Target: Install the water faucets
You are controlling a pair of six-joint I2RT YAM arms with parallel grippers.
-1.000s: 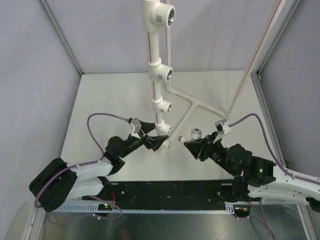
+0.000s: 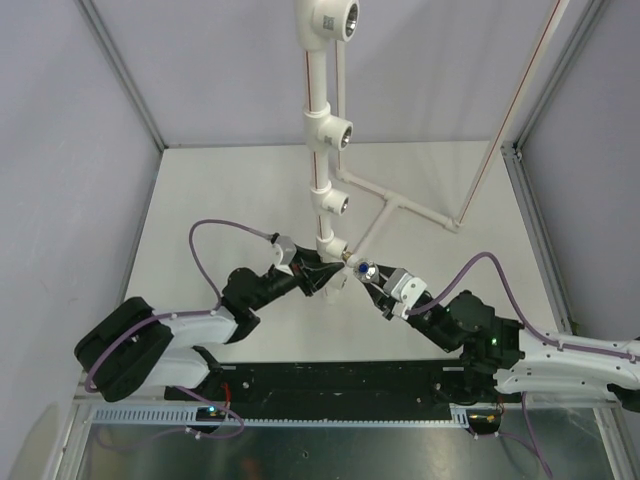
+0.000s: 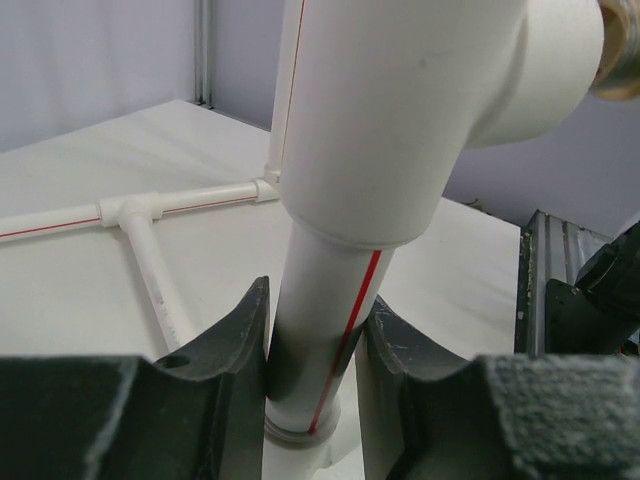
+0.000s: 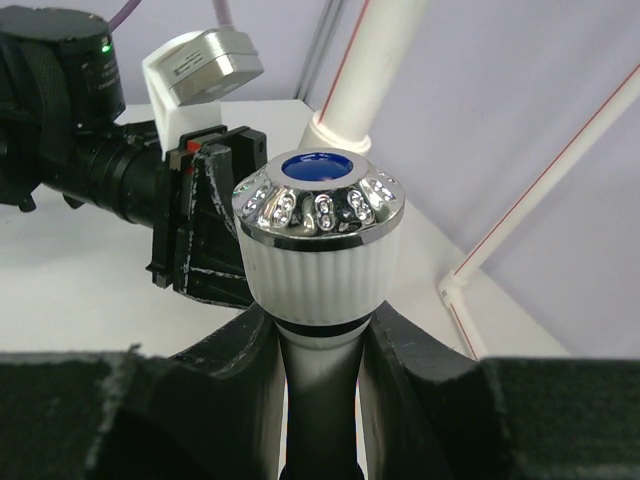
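Note:
A white PVC riser with side fittings (image 2: 330,130) stands upright at centre. My left gripper (image 2: 325,268) is shut on its lower pipe (image 3: 320,340), just under a fitting (image 3: 370,120). My right gripper (image 2: 380,290) is shut on a white faucet (image 4: 315,250) with a chrome cap and blue centre, its cap facing the right wrist camera. In the top view, the faucet's brass end is at the side opening of a lower fitting; whether it is inside is hard to tell.
A white pipe frame (image 2: 420,212) lies behind on the white board (image 2: 220,180). Grey walls flank both sides. The board's left part is clear.
My right gripper has moved left and up, turning the faucet toward the riser's fitting. The left gripper and the riser have shifted slightly to the right.

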